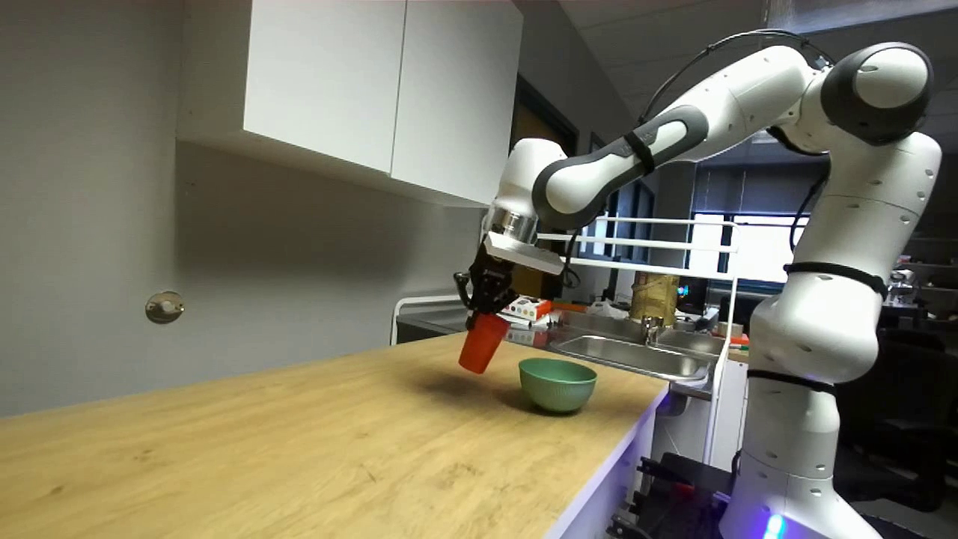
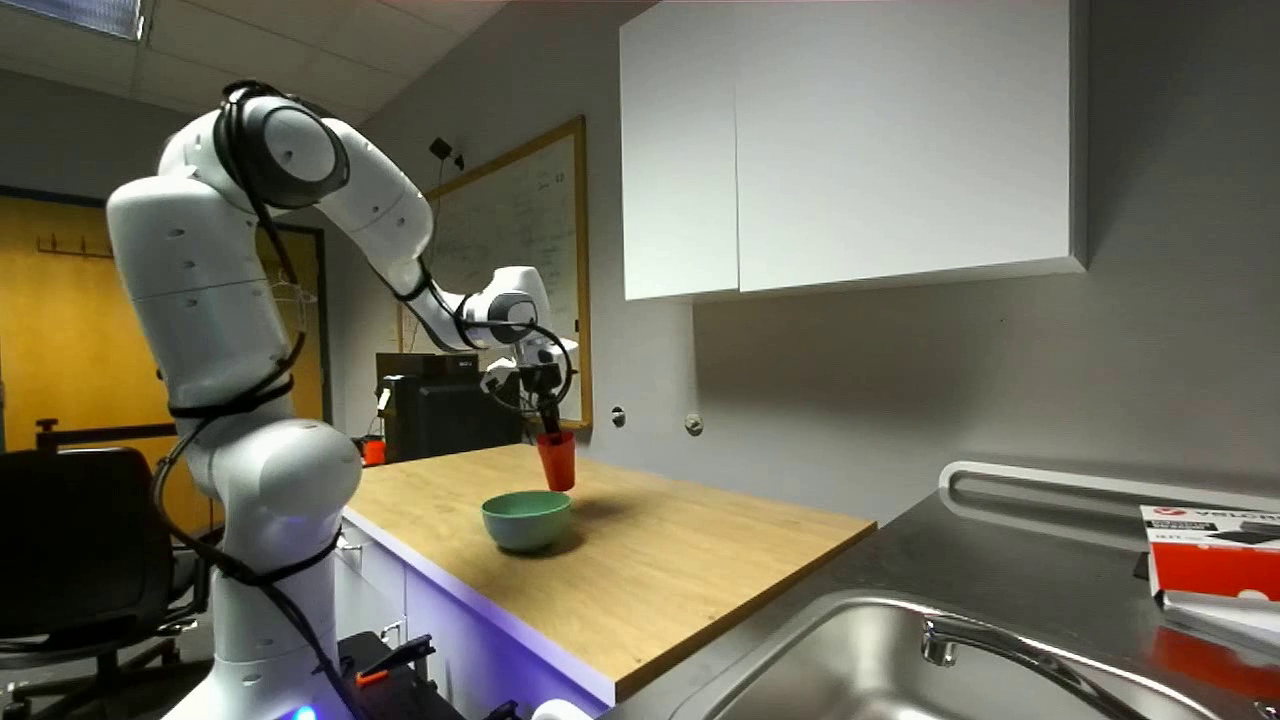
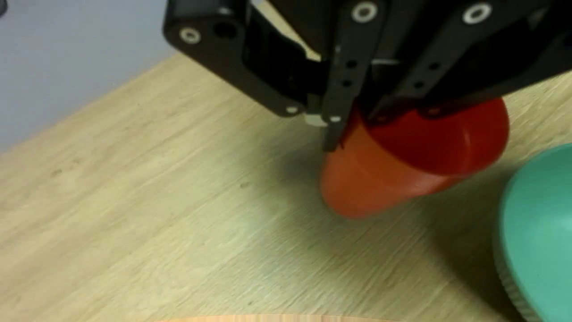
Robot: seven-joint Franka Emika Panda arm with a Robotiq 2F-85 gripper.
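Observation:
A red cup (image 1: 484,344) hangs tilted above the wooden counter, its shadow on the wood below it. My gripper is shut on the cup's wall near the rim, with one finger outside and the other reaching inside. In the wrist view the cup (image 3: 375,180) shows its open mouth toward the right; what lies deeper inside is hidden. A green bowl (image 1: 557,386) stands upright on the counter close beside the cup, apart from it. In the second exterior view the bowl (image 2: 525,522) appears just left of and below the cup (image 2: 557,462).
The counter (image 1: 296,440) is bare apart from the bowl. White cabinets (image 1: 323,85) hang on the wall above it. A steel sink (image 1: 629,353) and a red-and-white box (image 2: 1212,546) lie beyond the counter's end.

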